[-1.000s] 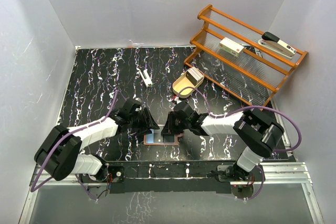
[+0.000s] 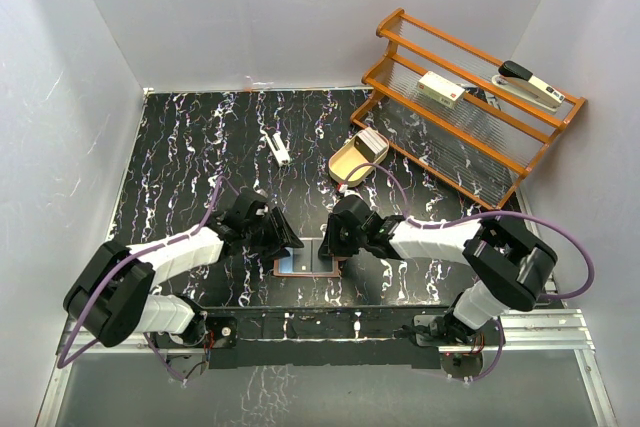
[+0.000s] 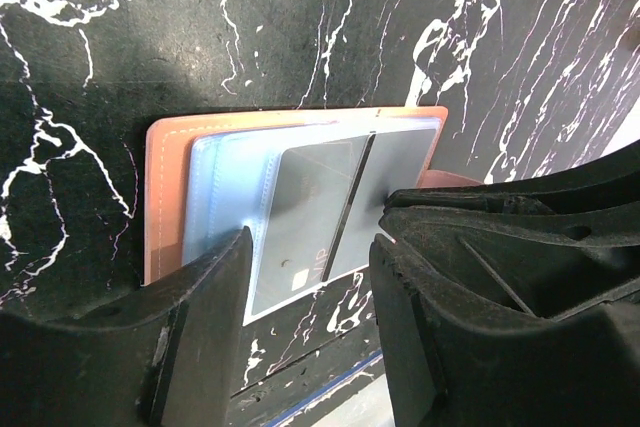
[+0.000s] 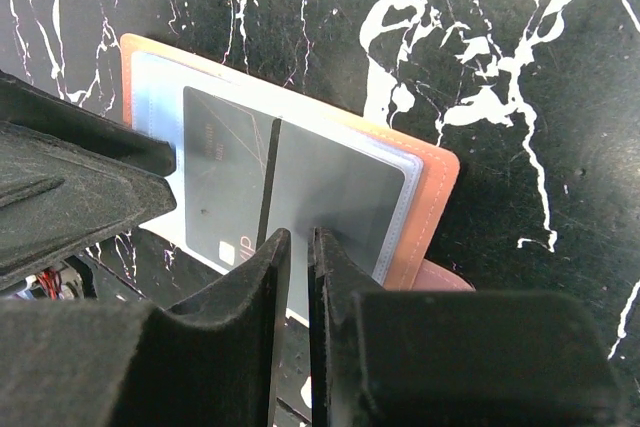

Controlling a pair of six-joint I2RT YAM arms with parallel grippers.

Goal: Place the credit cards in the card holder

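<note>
An open card holder [image 2: 306, 274] with a tan-pink border and a pale blue inside lies flat on the black marbled table. A dark grey card-like panel [image 3: 310, 192] with small print and a white square rests on it, split by a black line from another grey panel [image 4: 335, 182]. Over the holder's left part, my left gripper stands open, nothing between its fingers. The right gripper is over the right part, its fingers nearly together. Whatever sits between those fingertips is too hidden to make out.
Further back lie a white object [image 2: 278, 150] and a tan tray [image 2: 345, 163] with a small box [image 2: 371, 144]. A wooden rack [image 2: 455, 117] at the right bears a box [image 2: 440, 89] and a stapler [image 2: 530, 85]. The table's back left is clear.
The right gripper has moved a little to the right across the holder, and its elbow has swung right and toward the front. The left arm and the holder look unmoved.
</note>
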